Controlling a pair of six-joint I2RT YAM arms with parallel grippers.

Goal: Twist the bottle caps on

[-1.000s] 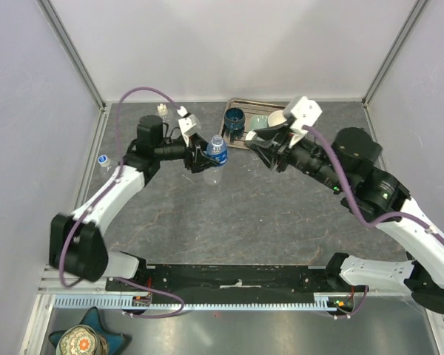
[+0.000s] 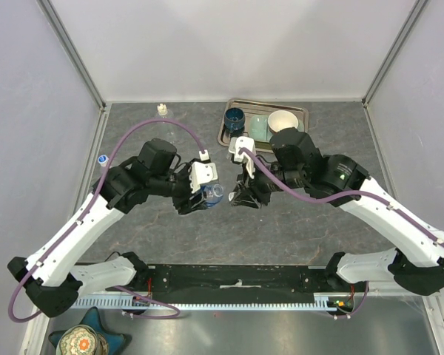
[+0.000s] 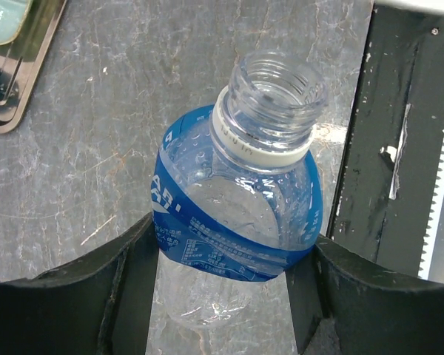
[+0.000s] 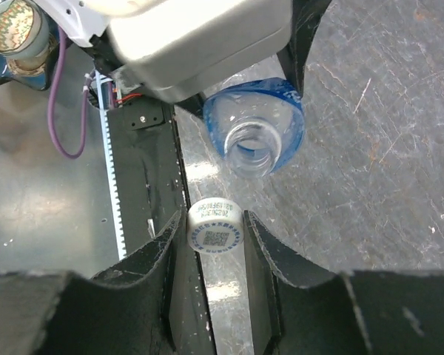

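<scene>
My left gripper (image 2: 194,197) is shut on a clear plastic bottle with a blue label (image 3: 229,200), whose threaded open mouth (image 3: 277,85) points up and tilts away in the left wrist view. My right gripper (image 2: 244,197) is shut on a white cap (image 4: 214,225), held just to the right of the bottle in the top view. In the right wrist view the bottle's mouth (image 4: 251,151) sits above the cap, apart from it.
A bottle with a white top (image 2: 163,118) stands at the back left; another with a blue top (image 2: 103,161) is at the left edge. A metal tray (image 2: 223,134) with cups is at the back. The middle table (image 2: 259,237) is clear.
The left gripper with the bottle has moved toward the front and slightly left. The right gripper with the cap has come left and lower, closer to the bottle.
</scene>
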